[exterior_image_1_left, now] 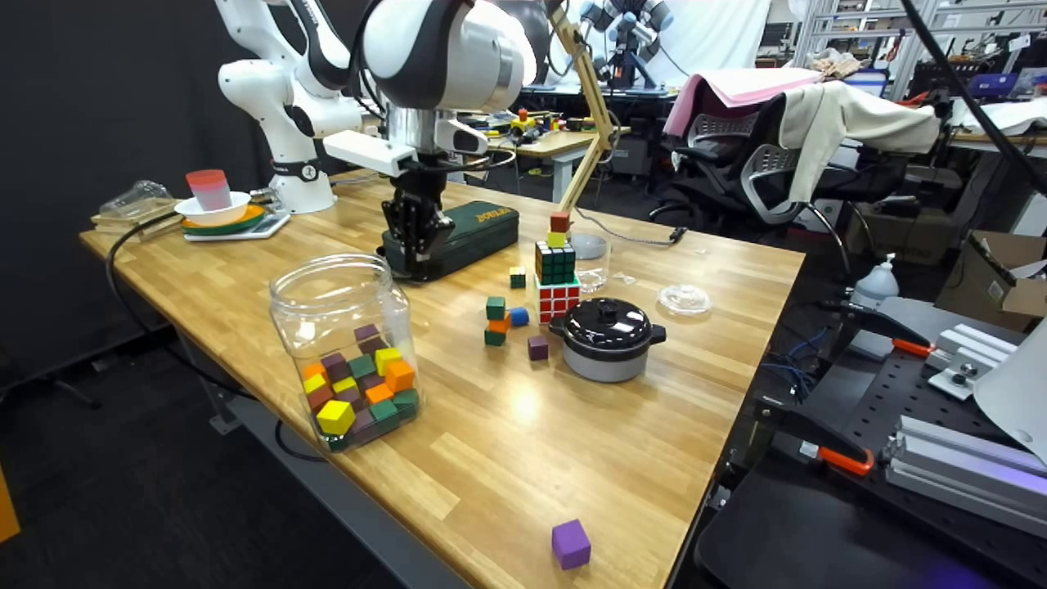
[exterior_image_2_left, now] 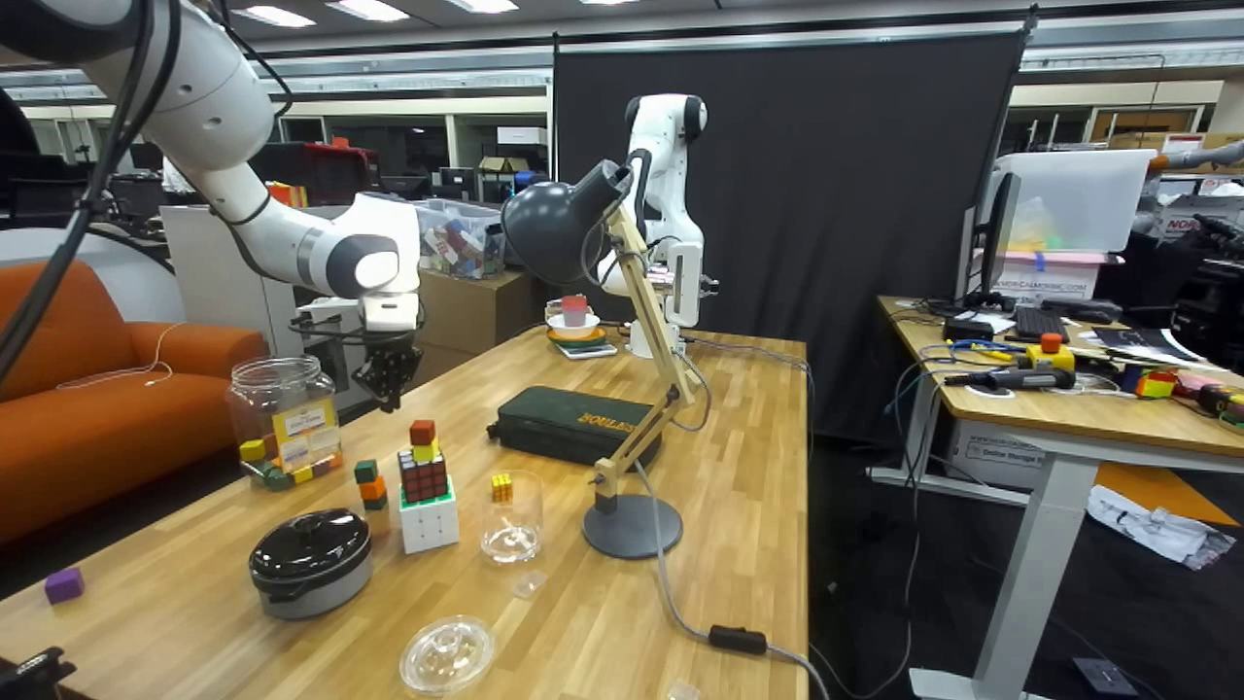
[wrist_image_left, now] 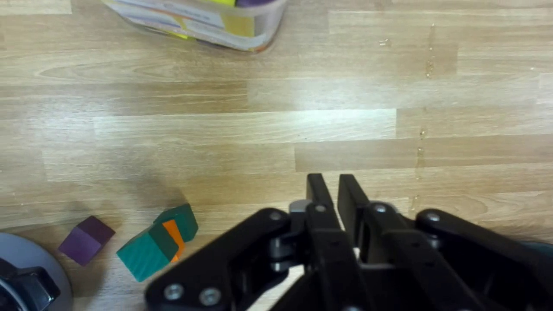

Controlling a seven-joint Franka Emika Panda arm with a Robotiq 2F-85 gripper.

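Observation:
My gripper hangs above the table beside the dark green case, its fingertips a narrow gap apart with bare wood showing between them and no object there. A purple cube [exterior_image_1_left: 571,545] lies alone near the table's front end, far from the gripper. The stack of green and orange cubes [exterior_image_1_left: 496,321] stands upright beside the pot, with a blue cube [exterior_image_1_left: 518,316] low beside it. A dark purple cube [wrist_image_left: 87,240] sits between stack and pot. The clear jar [exterior_image_1_left: 343,353] holds several coloured cubes.
A black-lidded pot [exterior_image_1_left: 606,339] and a tower of puzzle cubes [exterior_image_2_left: 427,490] stand close to the stack. The green case [exterior_image_2_left: 577,422], a lamp base [exterior_image_2_left: 632,527] and a clear lid [exterior_image_2_left: 448,654] take up other spots. Open wood separates pot and lone purple cube.

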